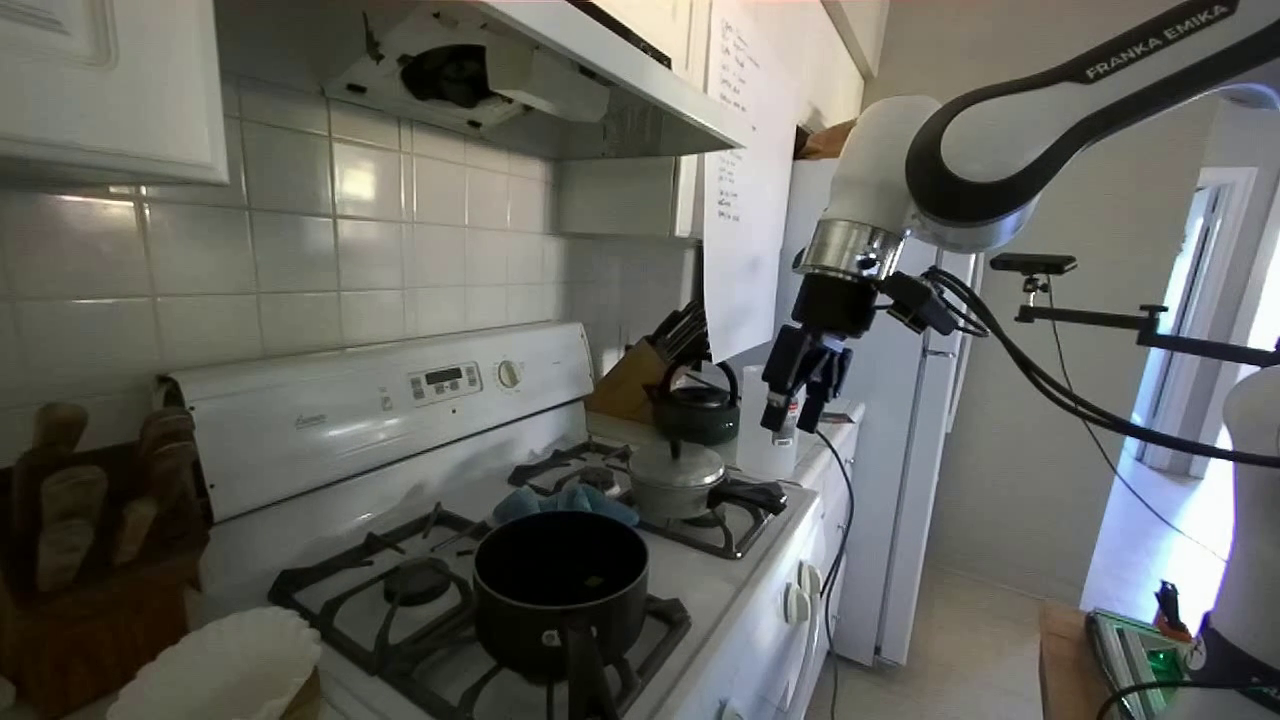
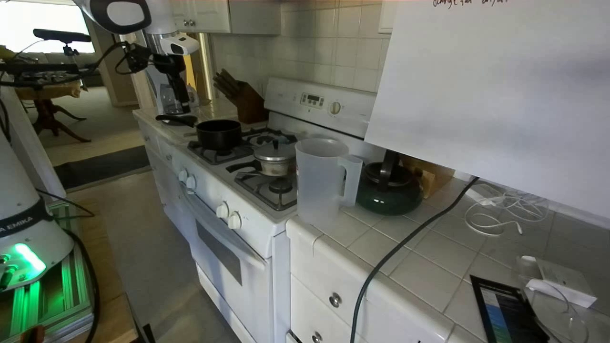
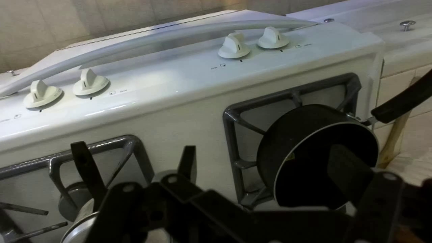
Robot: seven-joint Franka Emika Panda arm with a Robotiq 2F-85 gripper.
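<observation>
My gripper (image 1: 794,420) hangs high beside the front right of the white stove, pointing down. Its fingers stand apart, with nothing visible between them. On the front burner sits an empty-looking black saucepan (image 1: 560,582), upright and without a lid. Farther right along the stove is a small silver pot (image 1: 675,482) with its lid on. A blue cloth (image 1: 564,504) lies between the two. From the wrist view, dark fingers (image 3: 89,172) spread over the stove top, with the black saucepan (image 3: 269,150) at the right and only part of the silver pot (image 3: 83,226) at bottom left.
A translucent pitcher (image 2: 317,188) and a dark green kettle (image 2: 389,191) stand on the counter beside the stove. Stove knobs (image 3: 233,46) line the front edge. The range hood (image 1: 624,84) overhangs the burners. A black cable (image 2: 411,234) crosses the counter.
</observation>
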